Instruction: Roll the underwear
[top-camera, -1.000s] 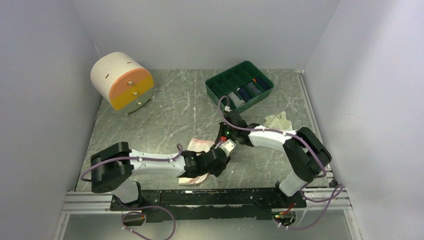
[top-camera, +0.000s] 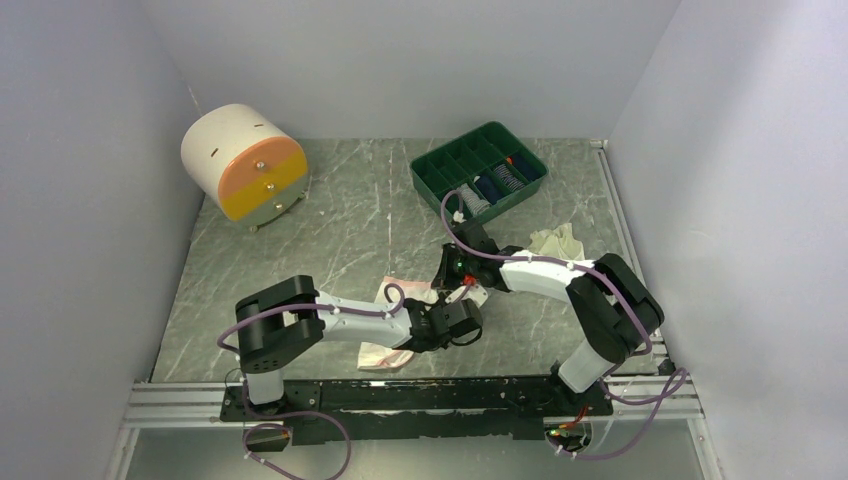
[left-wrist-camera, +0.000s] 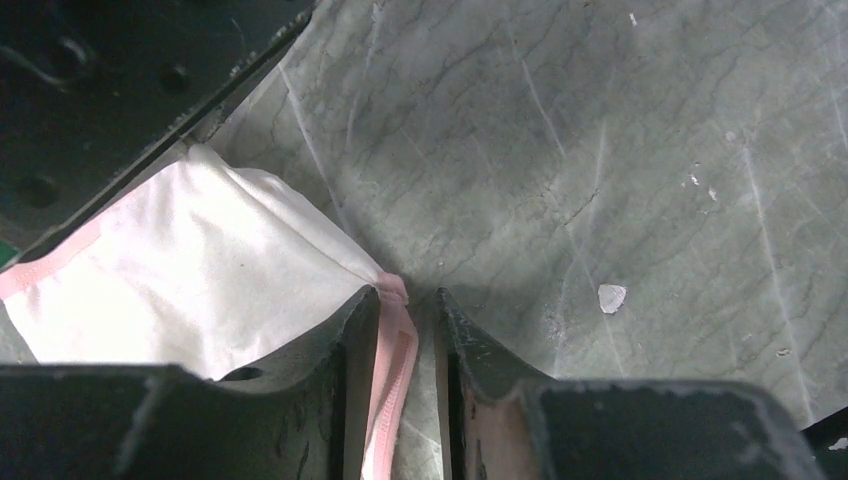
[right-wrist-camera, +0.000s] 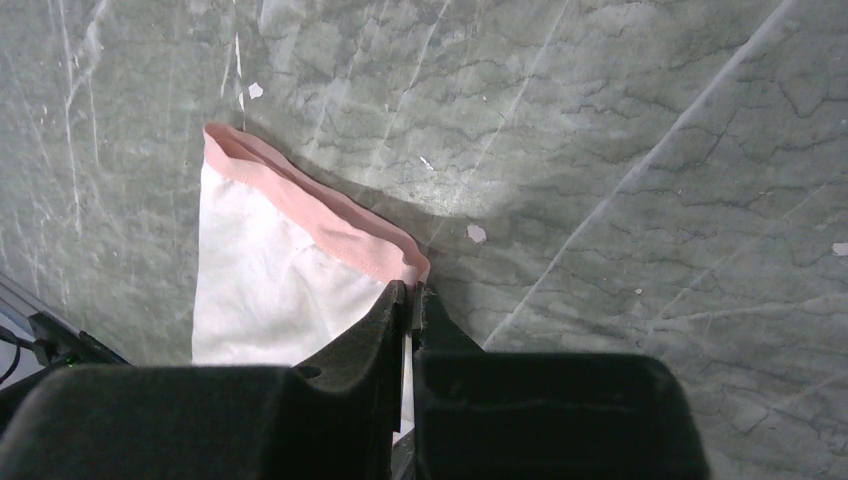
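Observation:
The white underwear with pink bands (top-camera: 380, 354) lies folded on the grey table, partly hidden under my left arm in the top view. My right gripper is shut on a pink-edged corner of it. My left gripper is part open at the other end of the underwear's right side, its left finger against the fabric's pink edge and its right finger over bare table. In the left wrist view, the dark body of my other arm covers the upper left.
A green divided box (top-camera: 440, 165) with rolled items stands at the back. A striped drum cabinet (top-camera: 230, 150) is at back left, and a pale cloth (top-camera: 555, 240) lies at right. The left table area is otherwise clear.
My left arm has moved right along the front of the table, toward the underwear's right edge. The right arm has moved only slightly.

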